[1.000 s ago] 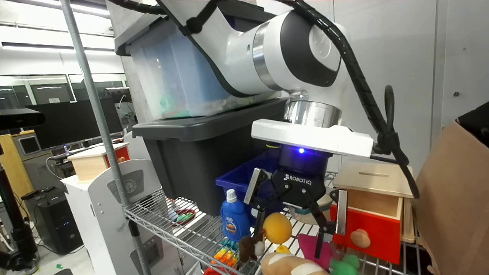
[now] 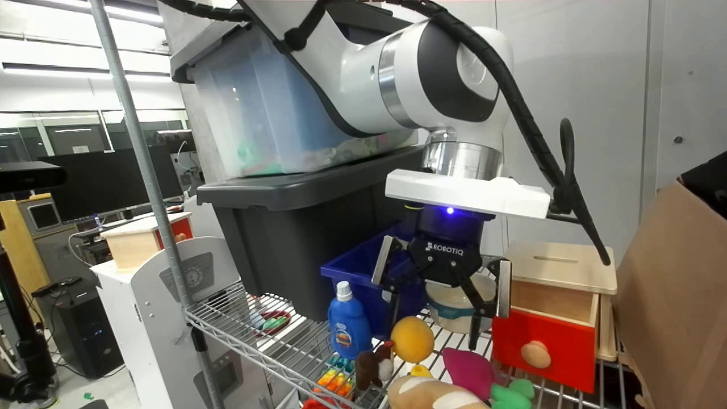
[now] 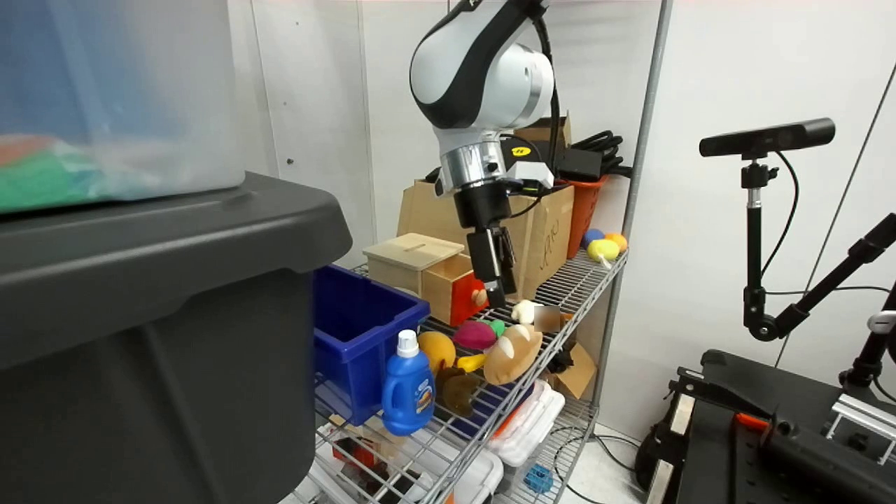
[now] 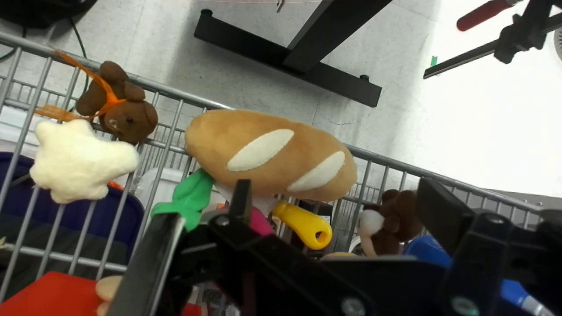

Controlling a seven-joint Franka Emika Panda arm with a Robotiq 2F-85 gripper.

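Observation:
My gripper (image 2: 434, 333) points down over the wire shelf, its fingers spread wide and nothing held between them. Below it in exterior view 1 are an orange ball (image 2: 413, 339), a magenta plush (image 2: 468, 371) and a tan bread plush (image 2: 436, 395). The wrist view shows the bread (image 4: 268, 152) along the shelf's front edge, with a yellow toy (image 4: 304, 224) and a green plush (image 4: 187, 197) beside it. A brown plush (image 4: 398, 221) is partly hidden by one finger. Behind the gripper, a pale pot (image 2: 453, 314) with a teal band is partly covered.
A wooden box with a pulled-out red drawer (image 2: 543, 351) stands right of the gripper. On the left are a blue detergent bottle (image 2: 349, 324), a blue bin (image 3: 357, 323) and a large black tote (image 2: 293, 238). A white star-shaped plush (image 4: 79, 160) lies on the shelf.
The gripper appears slightly farther back, away from the front toys. Its fingers were open before and remain so. The shelf objects look unmoved.

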